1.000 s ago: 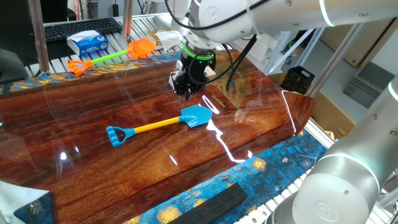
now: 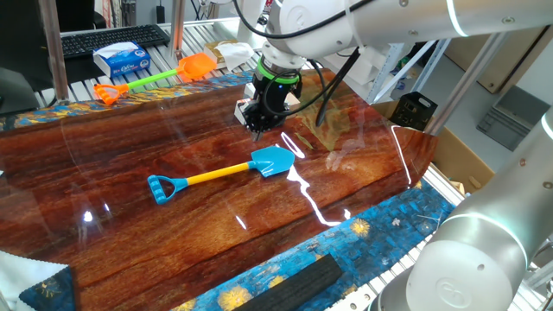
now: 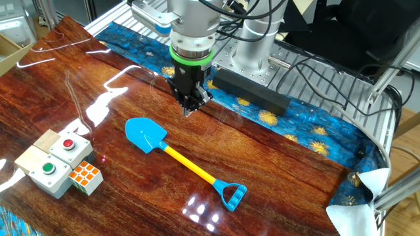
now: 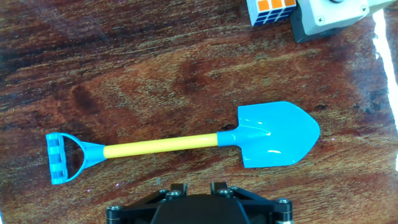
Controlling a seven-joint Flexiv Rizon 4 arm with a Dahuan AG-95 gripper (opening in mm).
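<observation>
A toy shovel with a blue blade (image 4: 277,135), a yellow shaft (image 4: 160,146) and a blue grip (image 4: 65,158) lies flat on the dark wooden table. All of it shows in every view. My gripper (image 2: 257,138) hangs above the table, beyond the blade in exterior view 1. In exterior view 2 the gripper (image 3: 186,114) is on the base side of the shovel and touches nothing. At the bottom of the wrist view the gripper's fingertips (image 4: 178,188) stand near each other, with a narrow empty gap between them.
A Rubik's cube (image 3: 86,177) stands beside button boxes with a red button (image 3: 68,144) and a green button (image 3: 48,168). An orange and green shovel (image 2: 154,79) and a tissue pack (image 2: 122,60) lie at the far edge. Around the blue shovel the table is clear.
My gripper's fingers have drawn closer together; their tips stood further apart before. The arm has hardly moved, and the blue shovel lies where it was.
</observation>
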